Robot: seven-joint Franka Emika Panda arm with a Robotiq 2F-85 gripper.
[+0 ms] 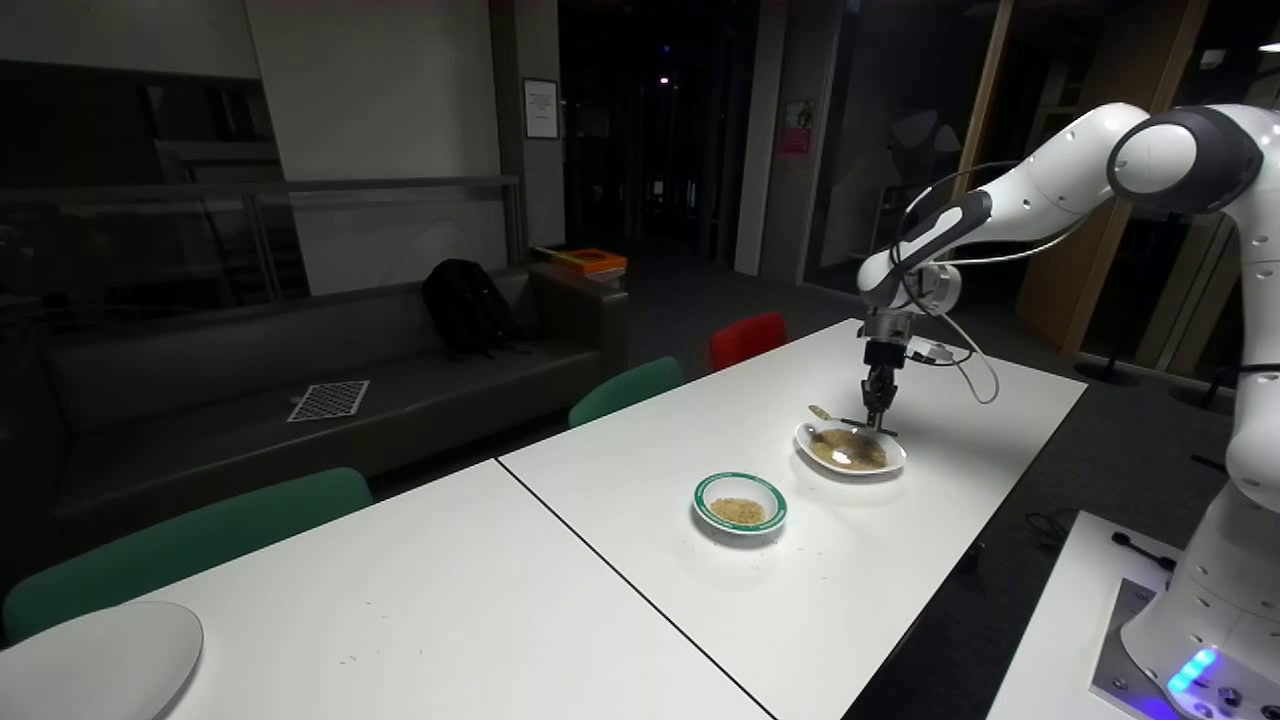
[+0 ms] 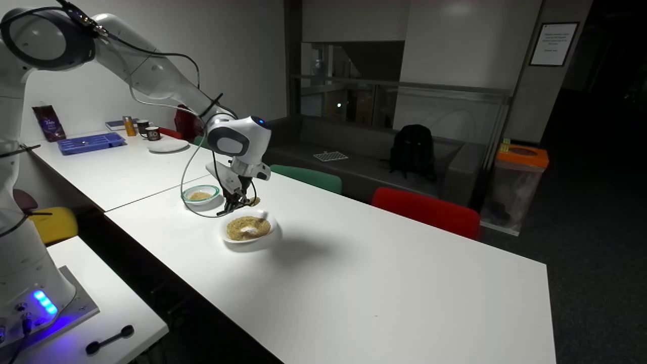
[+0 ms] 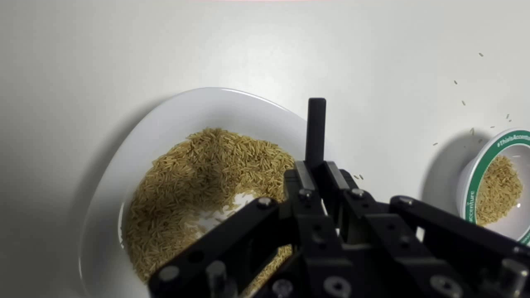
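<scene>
A black-handled spoon [image 1: 821, 412] is clamped in my gripper [image 1: 877, 420], which is shut on its handle. The spoon is raised above a white dish [image 3: 198, 102] of brown rice grains [image 3: 166, 198]. From the second exterior view, its tan-looking head [image 2: 254, 201] appears to carry rice. In the wrist view the dark handle [image 3: 316, 129] juts out past the fingertips, while the spoon's head is hidden behind the gripper. A bare white patch shows amid the rice. Off to one side, a green-rimmed white bowl [image 1: 740, 526] also contains some rice.
Loose grains [image 3: 455, 82] are scattered on the table near the green-rimmed bowl. A white plate [image 2: 167, 146], a blue tray [image 2: 92, 143] and mugs stand at the table's far end. Much of the white tabletop [image 2: 388, 273] around the dish is bare.
</scene>
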